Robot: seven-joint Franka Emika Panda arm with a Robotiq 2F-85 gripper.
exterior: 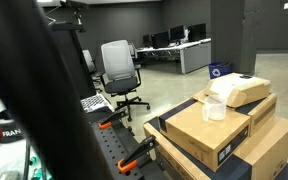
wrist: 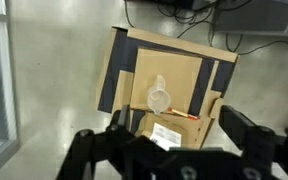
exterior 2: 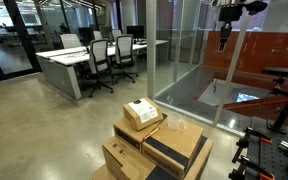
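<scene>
A clear plastic cup [exterior: 215, 106] rests on top of a cardboard box [exterior: 199, 127]. From above, in the wrist view, the cup [wrist: 159, 100] appears near one edge of the box top, standing upright. Well above the boxes hangs my gripper [exterior 2: 222, 42], in the upper right of exterior view 2. Its dark fingers are spread wide along the bottom of the wrist view, so the gripper is open and empty. A smaller box [exterior 2: 143, 113] stands beside the cup's box, and a red pen-like stick [wrist: 183, 114] lies between them.
More boxes [exterior: 269, 145] support these from below. Black cables [wrist: 189, 15] run across the floor beside the stack. Office chairs [exterior 2: 99, 58] and white desks [exterior 2: 69, 65] stand farther back, with open floor [exterior 2: 44, 125] between.
</scene>
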